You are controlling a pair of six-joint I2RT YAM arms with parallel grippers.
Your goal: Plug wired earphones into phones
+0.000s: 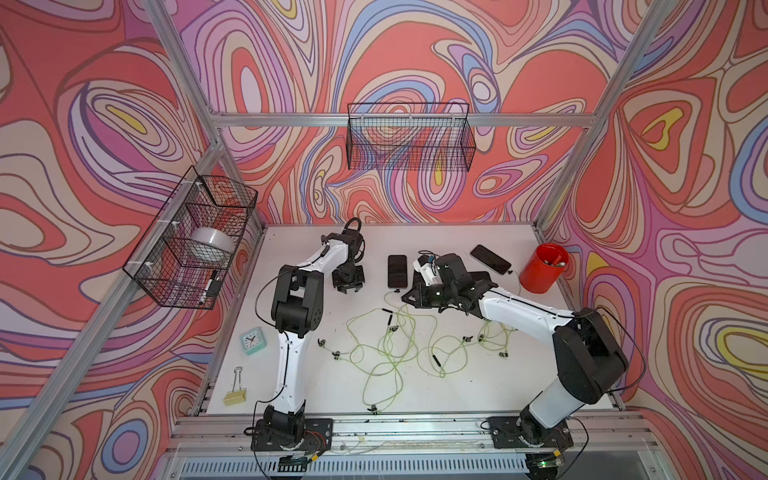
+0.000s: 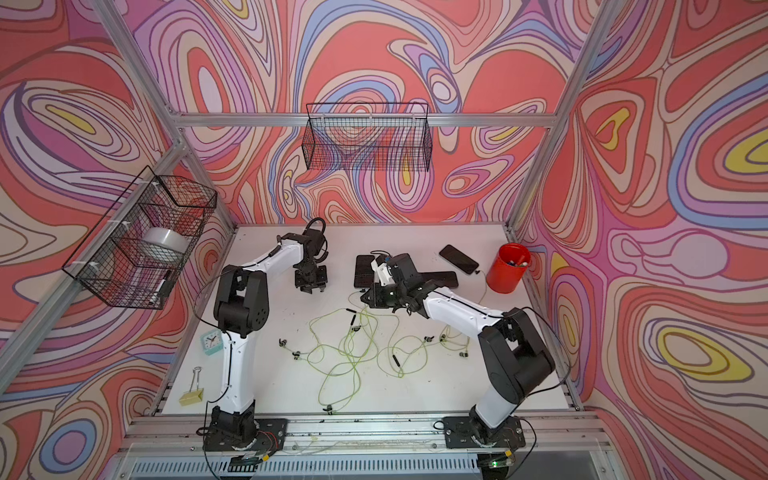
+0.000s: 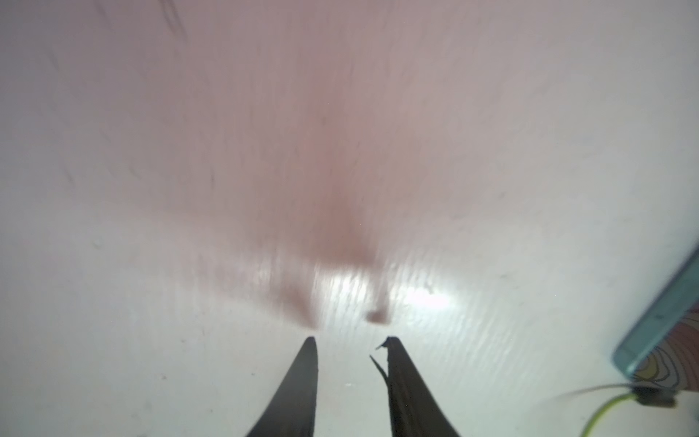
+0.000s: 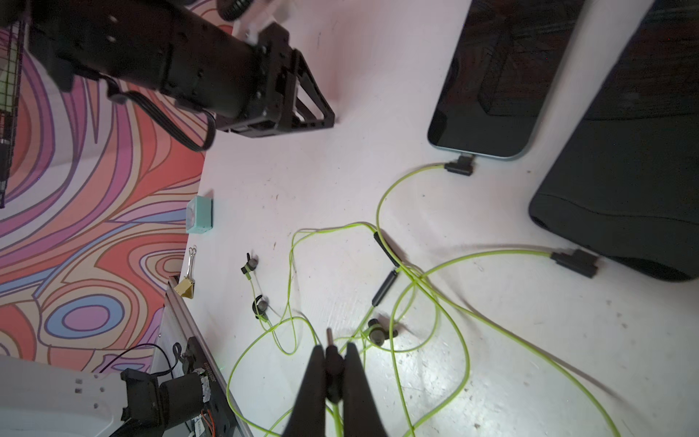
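Observation:
My left gripper is over bare table at the left-middle, its fingers apart with only table showing between. My right gripper is shut on a small dark piece, probably of the earphones, at the table's middle. Beside it in the right wrist view lie two dark phones (image 4: 495,73) (image 4: 626,160), with a black angled plug (image 4: 458,165) just below one and another plug (image 4: 575,262) by the other. Another phone (image 1: 490,258) lies at the back right. Tangled green earphone cables (image 4: 458,331) spread over the front middle.
A red bucket (image 1: 542,276) stands at the right. A teal clock (image 1: 253,340) and a yellow clip (image 1: 235,396) lie at the front left. Black wire baskets (image 1: 410,144) (image 1: 188,240) hang on the back and left. The back left table is clear.

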